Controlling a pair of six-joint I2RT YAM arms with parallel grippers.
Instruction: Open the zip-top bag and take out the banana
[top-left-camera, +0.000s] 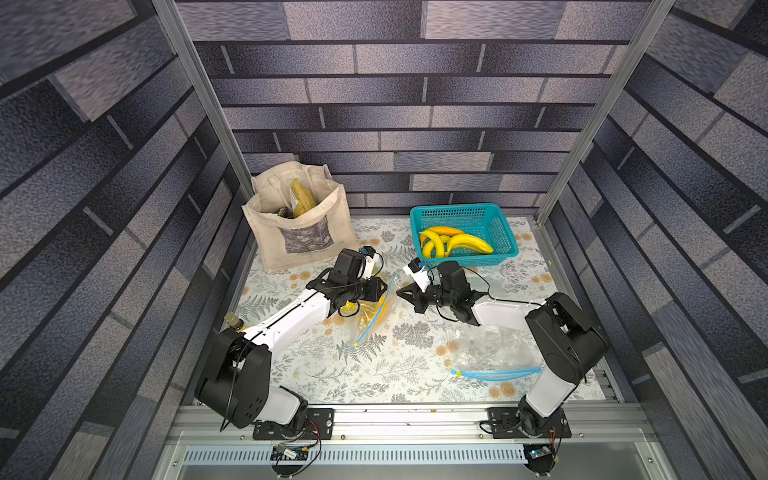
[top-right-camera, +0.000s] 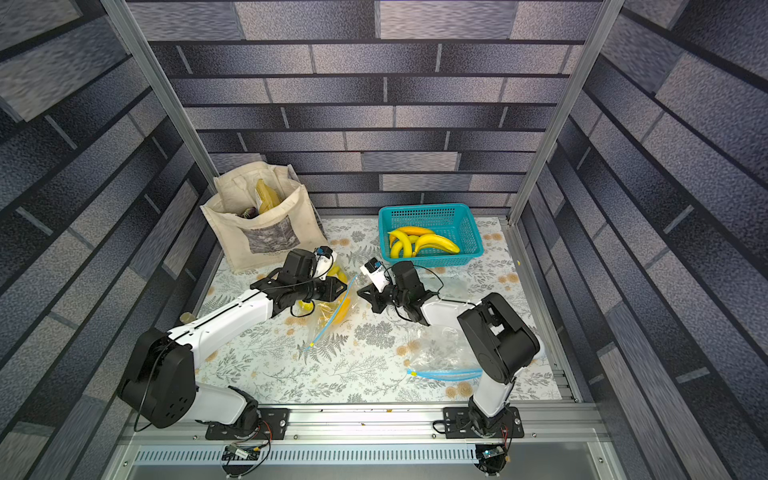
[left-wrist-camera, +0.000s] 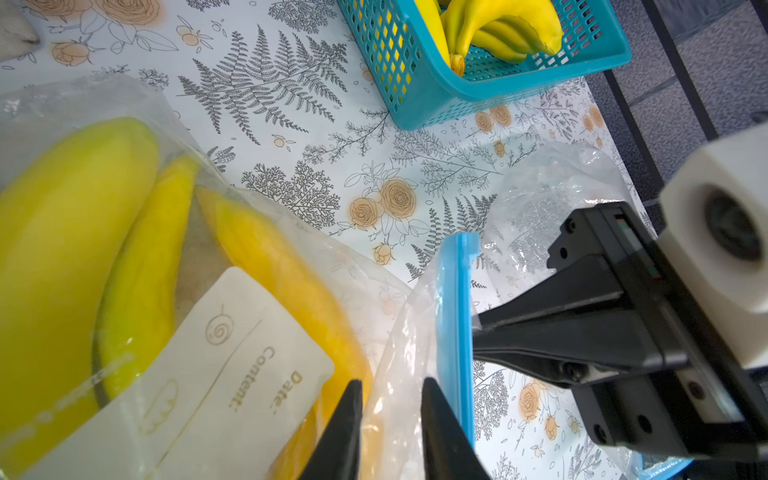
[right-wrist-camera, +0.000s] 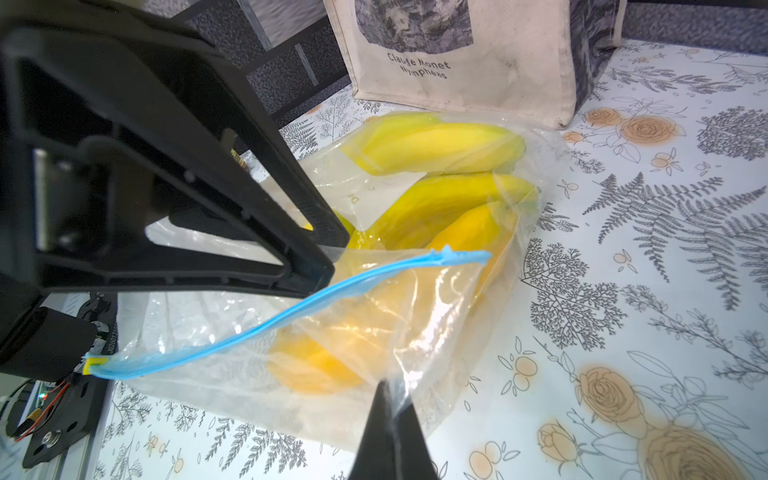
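Note:
The clear zip top bag (left-wrist-camera: 264, 240) lies on the table with several yellow bananas (left-wrist-camera: 280, 272) inside and a white label on its face. Its blue zip strip (right-wrist-camera: 296, 308) stands raised along the mouth. My left gripper is at the mouth, fingers apart, with plastic film showing in the gap. On the other side of the strip, my right gripper is shut, and the bag's film gathers into a fold at its fingertips. In the top left view, the left arm hides part of the bag.
A teal basket (top-left-camera: 505, 232) with loose bananas stands at the back right. A cream tote bag (top-left-camera: 268, 232) is at the back left. An empty zip bag (top-left-camera: 496, 348) lies front right. The front middle of the table is clear.

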